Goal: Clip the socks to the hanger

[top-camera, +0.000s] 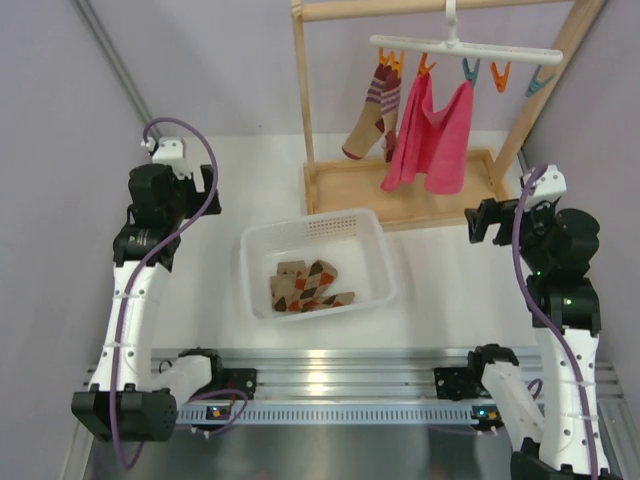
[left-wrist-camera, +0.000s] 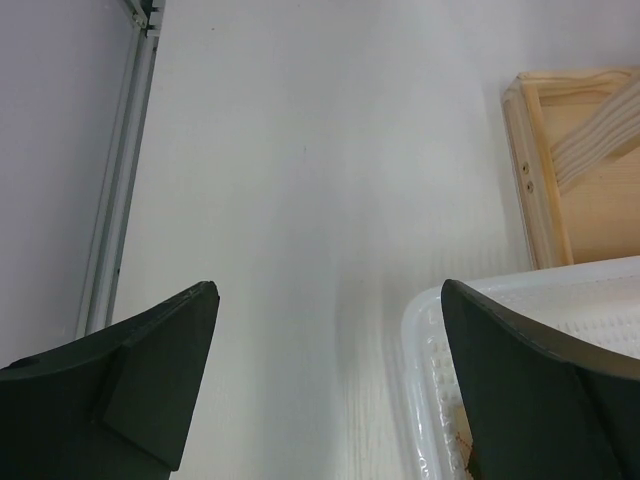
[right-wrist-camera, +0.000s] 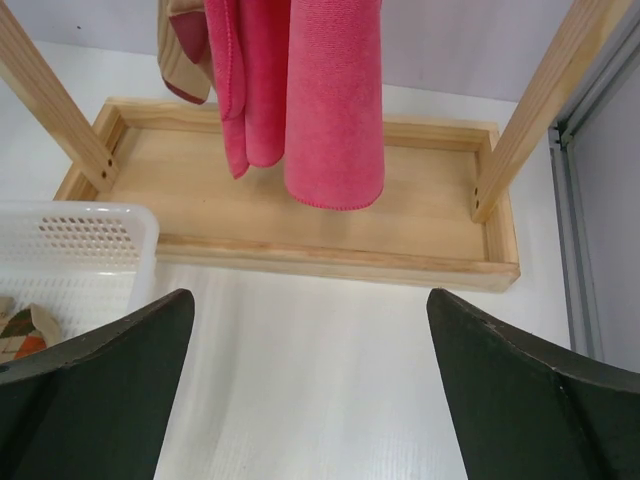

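Note:
Striped tan and maroon socks (top-camera: pixel 369 118) hang clipped by orange clips (top-camera: pixel 397 62) at the left end of the white hanger (top-camera: pixel 466 49). Beside them a pink cloth (top-camera: pixel 437 145) is held by an orange and a blue clip. Tan argyle socks (top-camera: pixel 312 284) lie in the white basket (top-camera: pixel 381 270). My left gripper (top-camera: pixel 202 191) is open and empty, to the left of the basket. Over on the right, my right gripper (top-camera: pixel 489 217) also stands open with nothing between its fingers, below and right of the pink cloth.
Unused orange (top-camera: pixel 501 77) and blue (top-camera: pixel 538 82) clips dangle at the hanger's right end. A wooden frame (top-camera: pixel 304 95) with posts and a shallow base tray carries the hanger. White table surface shows bare on both sides of the basket.

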